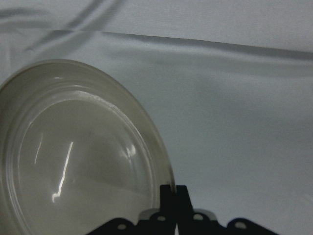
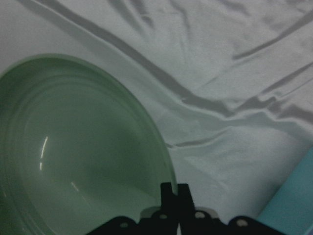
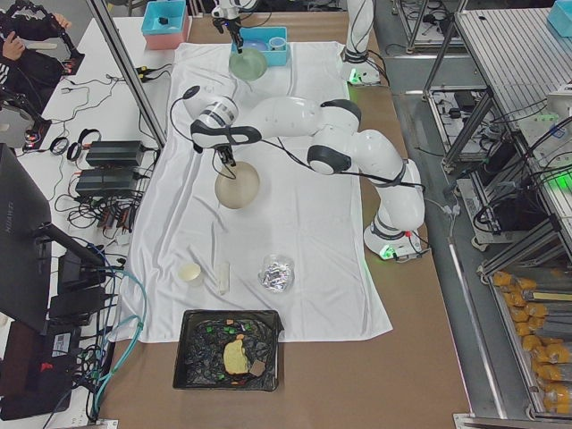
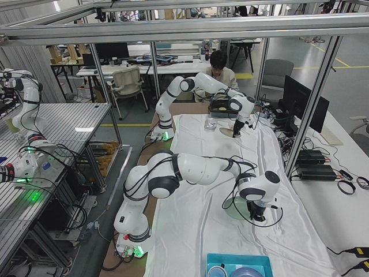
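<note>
A beige shallow plate (image 1: 78, 152) is gripped at its rim by my left gripper, whose black fingers are shut on it; in the camera left view the plate (image 3: 237, 189) is over the middle of the white cloth. My right gripper is shut on the rim of a green plate (image 2: 83, 142). That plate (image 3: 248, 67) appears at the far end of the cloth, just beside a blue bin (image 4: 256, 259), which shows at the right wrist view's lower right.
The bin holds a purple dish (image 3: 255, 46) and a cup (image 3: 277, 44). Nearer lie a small cream cup (image 3: 190, 273), a white bar (image 3: 223, 278), a clear container (image 3: 276, 273) and a black tray (image 3: 192, 375). Cloth around the beige plate is mostly clear.
</note>
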